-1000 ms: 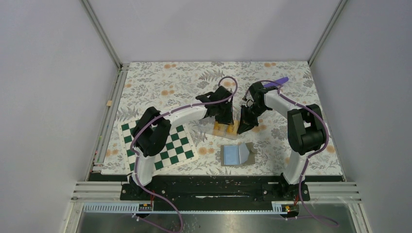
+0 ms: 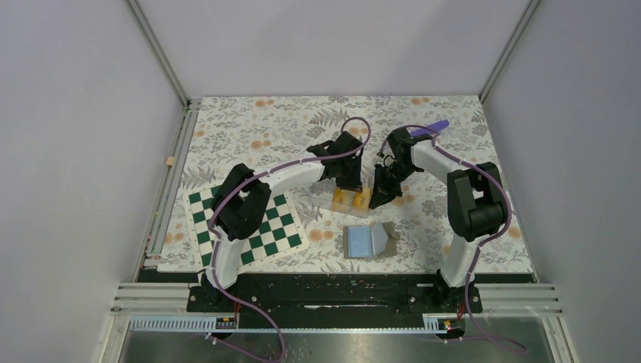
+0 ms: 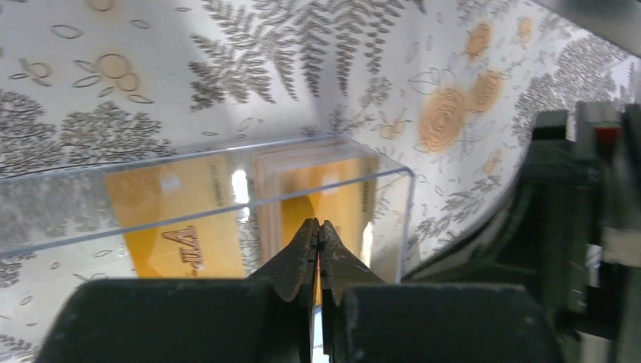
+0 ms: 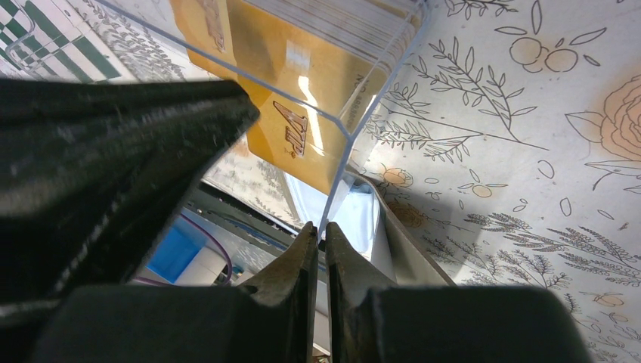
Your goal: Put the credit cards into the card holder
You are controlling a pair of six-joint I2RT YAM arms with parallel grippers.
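Note:
Gold credit cards lie in a clear box near the table's middle: a stack (image 3: 340, 200) at its right and more cards (image 3: 181, 253) to the left. My left gripper is shut over the right stack, nothing between its fingers; whether its tips touch the top card I cannot tell. The clear box's wall (image 4: 344, 170) is pinched at one corner by my right gripper, which is shut on it. An opened card holder (image 2: 360, 241), light blue inside with a grey cover, lies in front of the box.
The green and white checkered board (image 2: 268, 234) lies to the left, under the left arm. A purple object (image 2: 431, 128) is at the back right. Both grippers are close together over the box. Patterned tabletop is free right of the holder.
The left gripper shifted a little over the cards. My right gripper, the box and the card holder have stayed in place.

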